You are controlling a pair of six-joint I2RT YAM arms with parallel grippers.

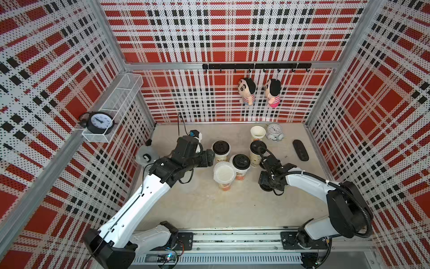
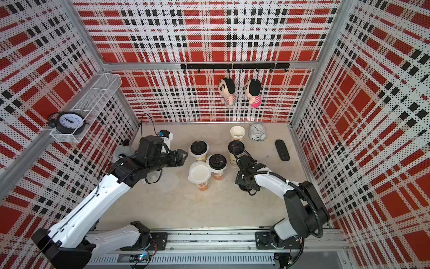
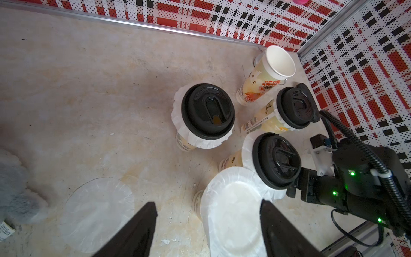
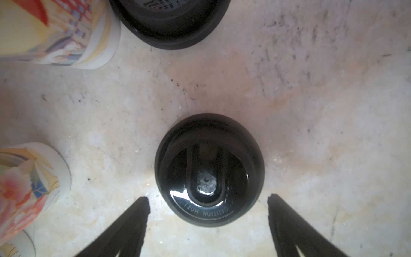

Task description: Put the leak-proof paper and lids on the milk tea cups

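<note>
A round white paper [image 3: 235, 214] covers the front cup [image 1: 224, 184], its edge spreading past the rim. Another paper disc [image 3: 97, 214] lies flat on the table at the left. Black lids sit over paper on the left rear cup [image 3: 185, 141] and the middle cup [image 3: 231, 162]. A third lidded cup [image 3: 258, 117] stands to the right. My left gripper is open above the papered cup, holding nothing. A loose black lid [image 4: 209, 171] rests on the table below my right gripper, whose fingers are spread with nothing held.
An uncovered cup [image 1: 258, 131] stands at the back beside a white clock [image 1: 274, 131]. Another loose black lid [image 4: 175, 25] lies behind the first. A dark remote [image 1: 300, 150] is at the right. The front of the table is clear.
</note>
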